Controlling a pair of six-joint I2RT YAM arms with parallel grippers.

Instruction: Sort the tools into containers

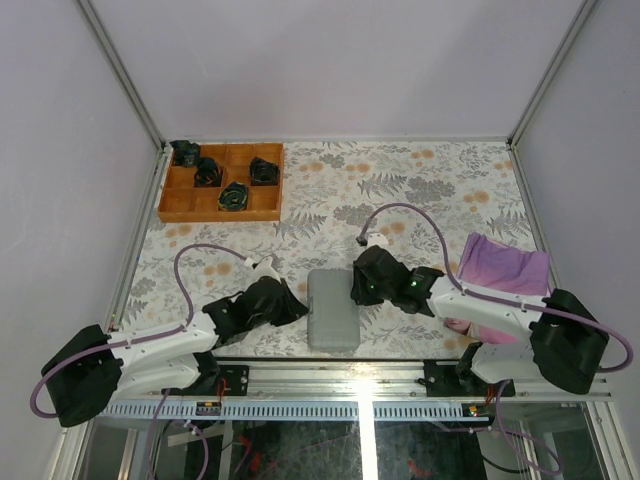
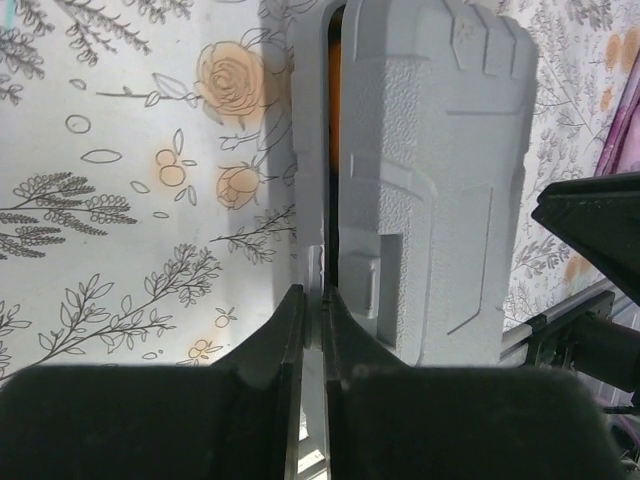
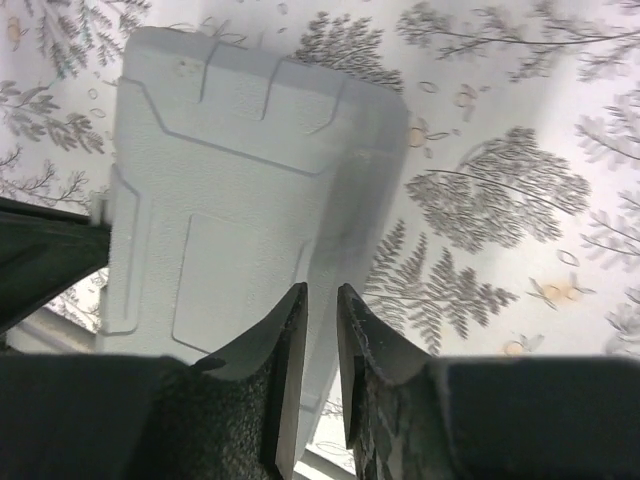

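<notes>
A grey plastic tool case [image 1: 334,325] lies at the front middle of the table. In the left wrist view its edge shows a dark slit with orange inside [image 2: 420,120]. My left gripper is shut on the case's near left edge. My right gripper is above the case's right side, its fingertips slightly apart, with nothing visible held between them; in the top view it is at the case's upper right [image 1: 358,286].
An orange compartment tray [image 1: 221,210] with several dark rolled items sits at the back left. A purple cloth or bag [image 1: 505,265] lies at the right behind the right arm. The back middle is clear.
</notes>
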